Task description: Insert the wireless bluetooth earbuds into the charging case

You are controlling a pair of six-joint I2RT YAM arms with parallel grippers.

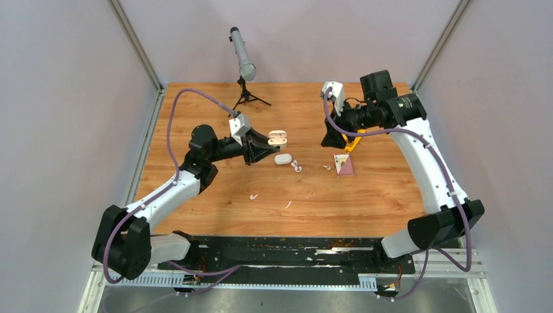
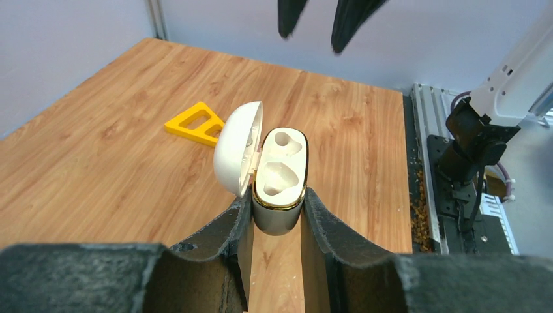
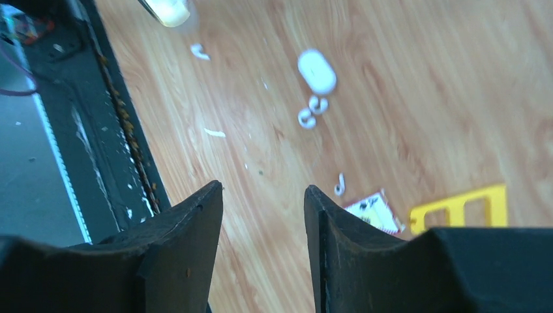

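My left gripper (image 1: 267, 149) is shut on an open white charging case (image 2: 280, 166), lid hinged up, its two earbud wells visible and looking empty in the left wrist view. My right gripper hangs above the table to the right, fingers apart with nothing between them. Small white earbud-like pieces lie on the wood: a pair (image 1: 297, 166) beside a closed white case (image 1: 283, 158), one (image 3: 340, 186) near a card, and others (image 1: 253, 196) nearer the front edge.
A pink-and-white card (image 1: 344, 165) and a yellow triangular piece (image 3: 495, 202) lie at the right. A telescope on a tripod (image 1: 242, 55) stands at the back left. The front of the table is mostly clear.
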